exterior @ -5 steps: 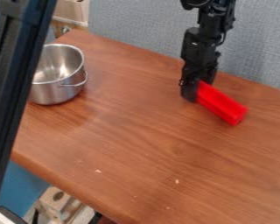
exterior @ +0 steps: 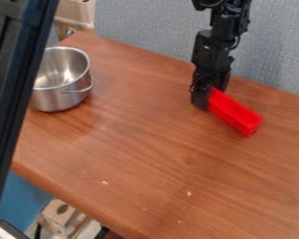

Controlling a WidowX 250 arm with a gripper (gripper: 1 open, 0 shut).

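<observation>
My black gripper (exterior: 205, 91) is low at the back right of the wooden table, shut on the far-left end of a long red block (exterior: 235, 113). The block lies angled toward the right front, apparently resting on the tabletop. The fingertips are partly hidden by their dark shape and the block.
A steel pot (exterior: 61, 86) with a side handle stands at the left back of the table (exterior: 152, 177). A grey panel runs behind the table, and a dark post crosses the left of the view. The middle and front of the tabletop are clear apart from small specks.
</observation>
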